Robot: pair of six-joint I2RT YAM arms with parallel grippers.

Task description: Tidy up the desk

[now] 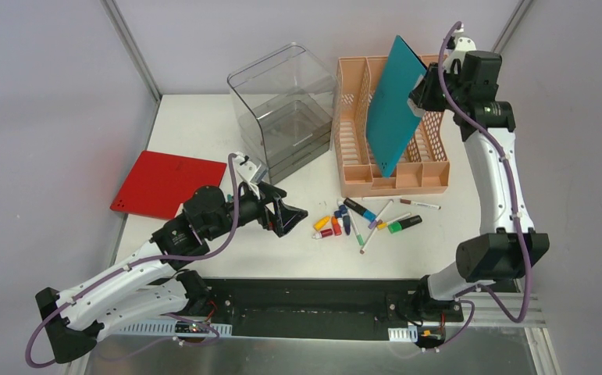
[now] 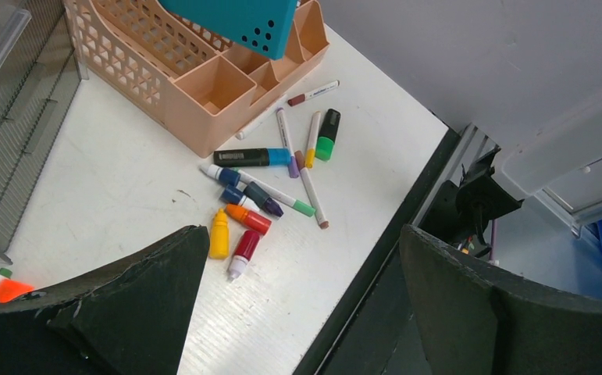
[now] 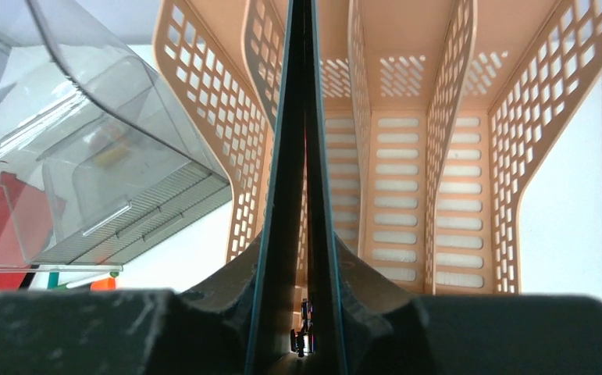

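A teal folder (image 1: 393,101) is held upright above the pink slotted organizer (image 1: 348,176), slightly tilted. My right gripper (image 1: 422,94) is shut on it near its back upper edge; in the right wrist view the folder's thin edge (image 3: 321,187) runs straight between the fingers. My left gripper (image 1: 286,215) hangs open over the middle-left of the desk, empty. A red flat item (image 1: 157,180) lies at the left. Markers, pens and small bottles (image 2: 243,156) lie loose in front of the organizer.
A clear bin (image 1: 274,125) stands left of the organizer at the back. The front middle of the desk (image 1: 274,258) is bare. Side walls rise close at left and right.
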